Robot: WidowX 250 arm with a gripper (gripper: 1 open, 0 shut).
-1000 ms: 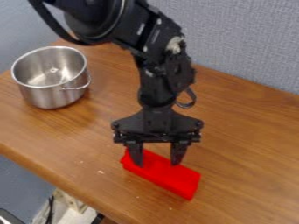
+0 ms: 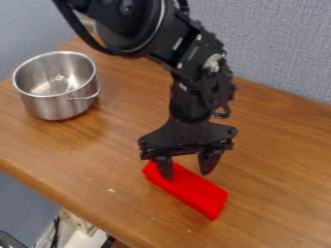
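A red rectangular block (image 2: 195, 197) lies on the wooden table near its front, angled from upper left to lower right. My black gripper (image 2: 187, 166) is right over the block's upper-left end, its two fingers spread apart and pointing down. The left finger reaches down to that end, and the right one stands beside or just behind it; I cannot tell whether either touches it.
A steel pot (image 2: 54, 95) stands on the table's back left. The wooden table (image 2: 278, 165) is clear on the right. A grey wall rises behind, and the table's front-left edge drops off at the lower left.
Over the last second my gripper has shifted slightly right relative to the block, and its wrist has turned a little. The block has moved slightly to the right.
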